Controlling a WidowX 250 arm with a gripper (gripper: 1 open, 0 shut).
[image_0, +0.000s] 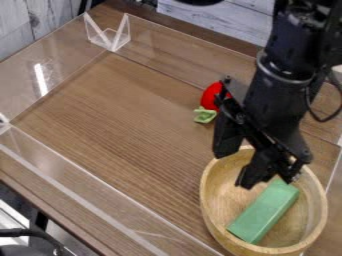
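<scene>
My black gripper (249, 148) hangs open above a wooden bowl (214, 185) at the lower right, with nothing between its fingers. A green block (265, 208) lies tilted diagonally inside the bowl. A red tomato-like object (210, 96) with a small green piece (205, 115) below it sits on the table behind the gripper, partly hidden by it.
A clear V-shaped plastic piece (110, 30) stands at the back left. The wooden table (94, 130) is mostly bare on the left and middle. A dark cable runs at the lower left edge.
</scene>
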